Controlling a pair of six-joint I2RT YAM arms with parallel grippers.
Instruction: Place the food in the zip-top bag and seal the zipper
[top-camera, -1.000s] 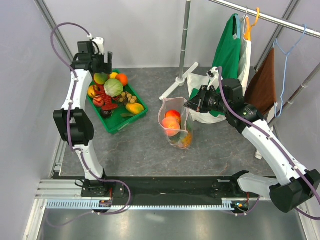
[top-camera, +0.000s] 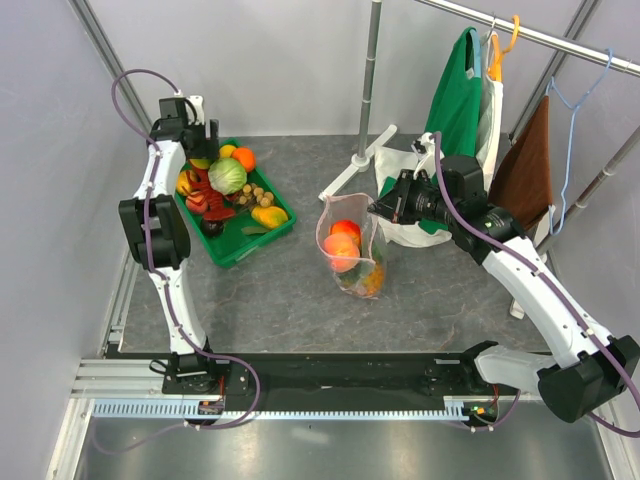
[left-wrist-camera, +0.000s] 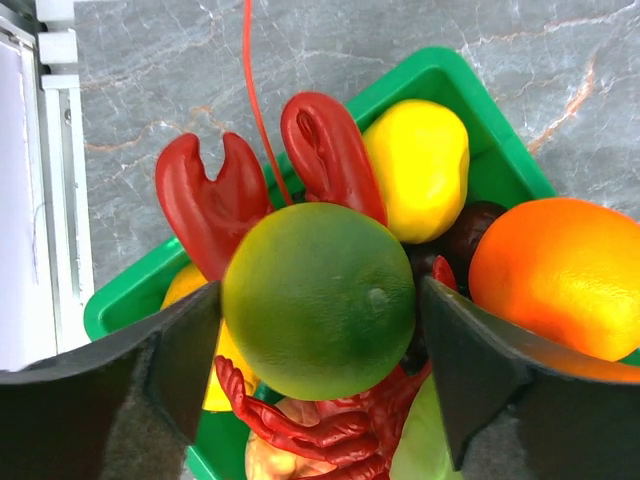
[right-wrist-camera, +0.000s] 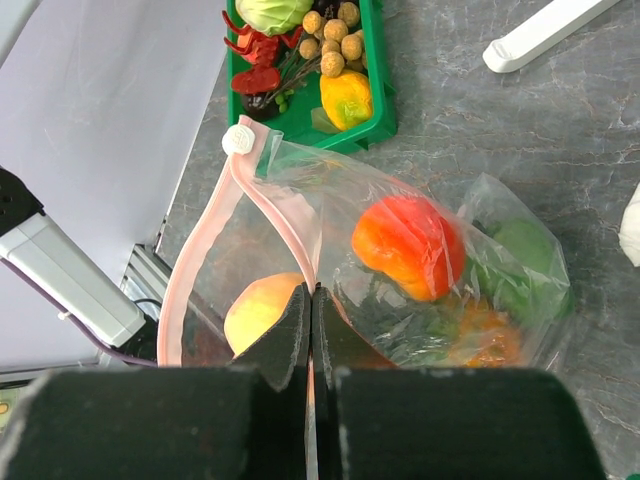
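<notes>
My left gripper (top-camera: 204, 135) is low over the back-left corner of the green tray (top-camera: 250, 245), its part-open fingers on either side of a round green fruit (left-wrist-camera: 318, 300); contact is unclear. Around it lie red lobster claws (left-wrist-camera: 210, 195), yellow (left-wrist-camera: 415, 170) and orange (left-wrist-camera: 550, 270) pieces, a cabbage (top-camera: 228, 176) and other food. My right gripper is shut on the pink rim of the clear zip top bag (top-camera: 350, 270), which stands open holding several pieces, among them a red pepper (right-wrist-camera: 405, 245) and a peach-coloured fruit (top-camera: 340, 253).
A clothes rail (top-camera: 530, 35) with hanging bags stands at the back right, its white foot (top-camera: 345, 175) on the grey table beside white and green cloth (top-camera: 410, 230). The table between tray and bag, and in front of them, is clear.
My left gripper has moved down and slightly left onto the fruit at the tray's back corner. The right arm and the bag have not moved.
</notes>
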